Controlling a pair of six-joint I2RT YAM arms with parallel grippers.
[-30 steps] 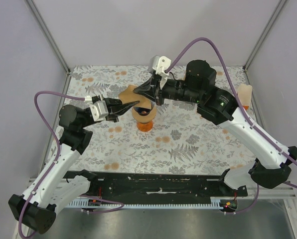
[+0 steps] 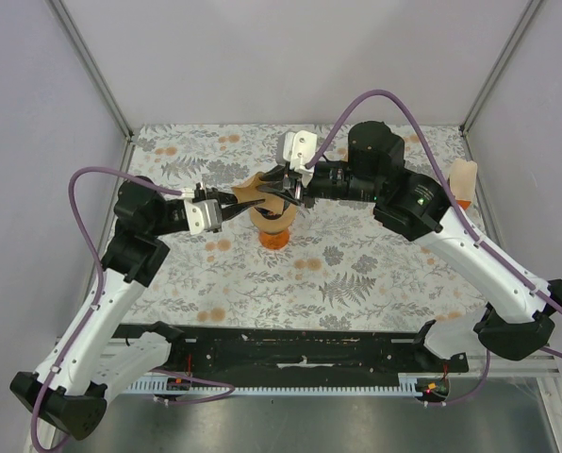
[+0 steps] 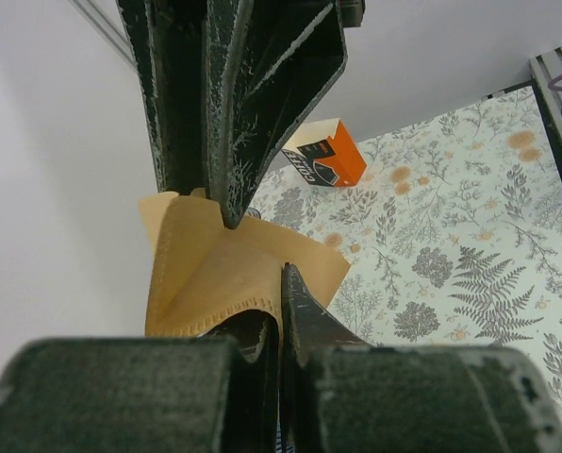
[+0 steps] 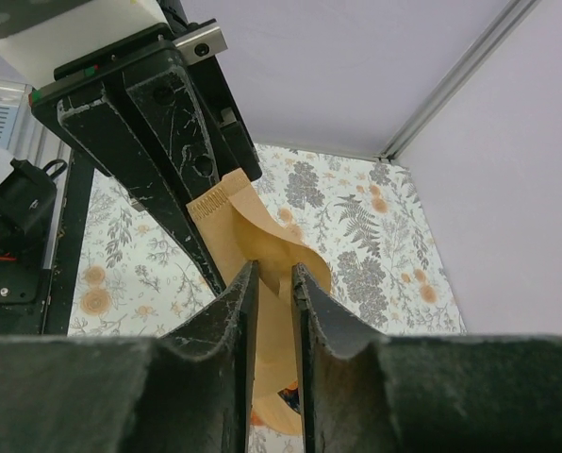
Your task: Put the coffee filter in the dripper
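Note:
A tan paper coffee filter (image 2: 253, 189) is held between my grippers above the dripper (image 2: 272, 226), which has a wooden rim and an orange base. My left gripper (image 2: 234, 203) is shut on the filter's edge; in its wrist view the paper (image 3: 224, 283) runs into the fingertips. My right gripper (image 2: 274, 185) reaches in from the right at the filter's upper part. In the right wrist view its fingertips (image 4: 276, 274) are slightly apart inside the folded paper (image 4: 224, 236). The dripper is mostly hidden behind the filter in both wrist views.
An orange-and-white box of filters (image 2: 463, 184) stands at the right edge of the patterned mat. The mat's front is clear, and white walls enclose the sides and back.
My right gripper has lowered slightly toward the front, and my left arm has shifted a little back and left. The filter's shape has opened slightly.

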